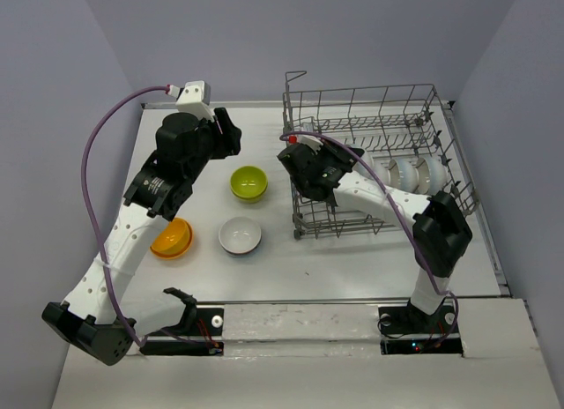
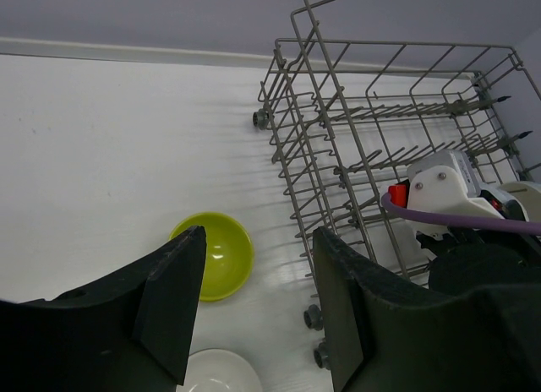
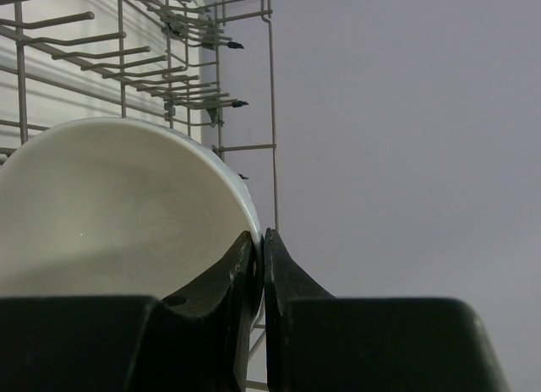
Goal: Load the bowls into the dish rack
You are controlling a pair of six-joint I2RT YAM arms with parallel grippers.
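Note:
In the right wrist view my right gripper is shut on the rim of a white bowl (image 3: 127, 206), which stands tilted against the wires. From above, that arm's wrist hides most of this bowl inside the dish rack (image 1: 388, 94). More white bowls (image 1: 432, 173) stand on edge along the rack's right part. My left gripper is open and empty, above the table left of the rack. Below it lie a green bowl (image 2: 224, 257) and a white bowl (image 2: 221, 375). Orange bowls (image 1: 174, 239) sit partly behind the left arm.
Rack wires rise along the rack's left side (image 2: 325, 138), close to my left gripper. Bare table (image 1: 256, 131) lies behind the green bowl, and more free surface (image 1: 352, 272) runs in front of the rack. Grey walls (image 1: 291, 30) enclose the table.

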